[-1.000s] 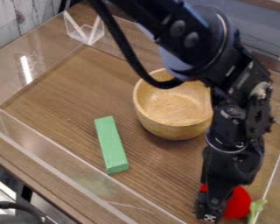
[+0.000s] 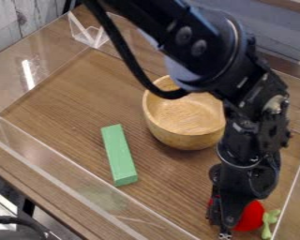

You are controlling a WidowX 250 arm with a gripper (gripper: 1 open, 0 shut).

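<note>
My black gripper (image 2: 225,217) is low at the bottom right, shut on a red object (image 2: 251,215) with a small green part (image 2: 269,221) sticking out to its right. The fingers partly hide the red object. A tan wooden bowl (image 2: 175,129) sits behind the gripper, partly covered by the arm. A green rectangular block (image 2: 117,152) lies on the wooden table (image 2: 59,122), left of the gripper.
A clear plastic object (image 2: 87,28) stands at the back left. The left and middle-left of the table are mostly free. The table's front edge runs along the lower left.
The gripper and red object have shifted slightly left. The bowl and green block have not moved.
</note>
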